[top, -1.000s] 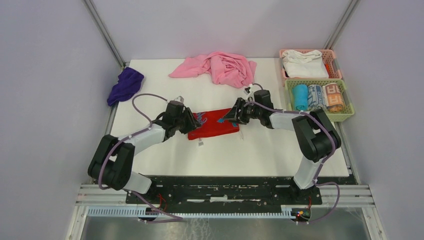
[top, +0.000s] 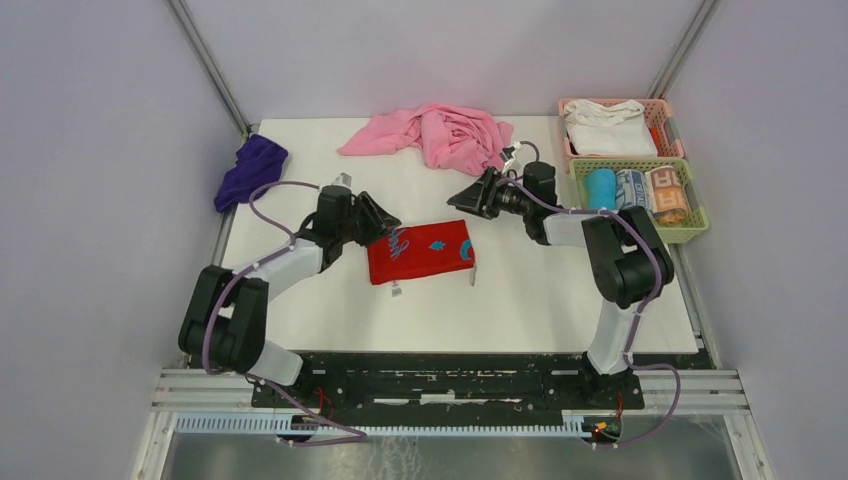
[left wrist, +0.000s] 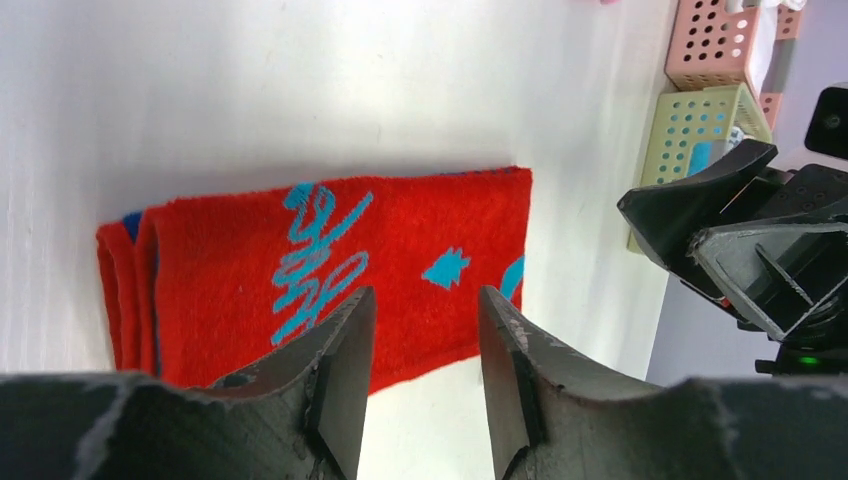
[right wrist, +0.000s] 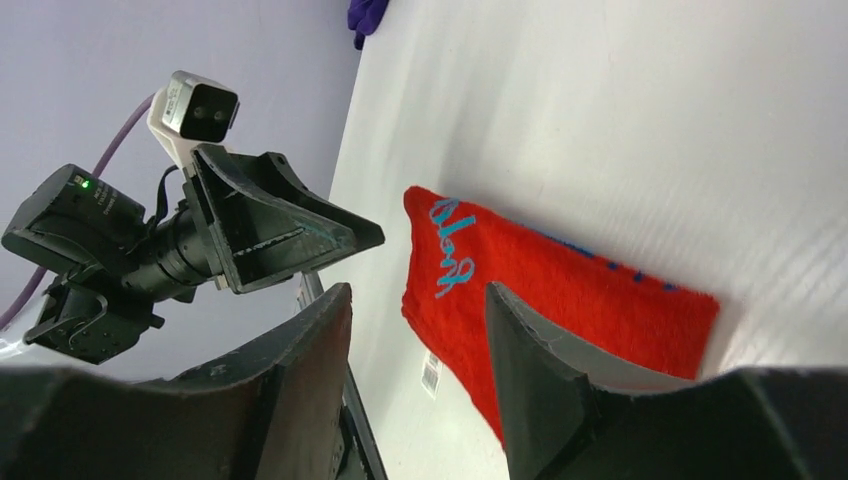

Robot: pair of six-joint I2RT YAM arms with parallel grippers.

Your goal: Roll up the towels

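A red towel (top: 420, 255) with blue lettering lies folded flat in the middle of the table, also in the left wrist view (left wrist: 400, 270) and right wrist view (right wrist: 590, 320). My left gripper (top: 385, 225) is raised over its upper left corner, fingers apart and empty. My right gripper (top: 470, 200) hangs above and beside its upper right corner, also open with nothing between the fingers.
A pink towel (top: 440, 135) lies crumpled at the back, a purple one (top: 250, 170) at the left edge. A green basket (top: 680, 230) with rolled towels and a pink basket (top: 670, 140) stand at the right. The front table is clear.
Both grippers have moved away from the table's front, toward the back, since about a second ago. The red towel has shifted slightly to the left.
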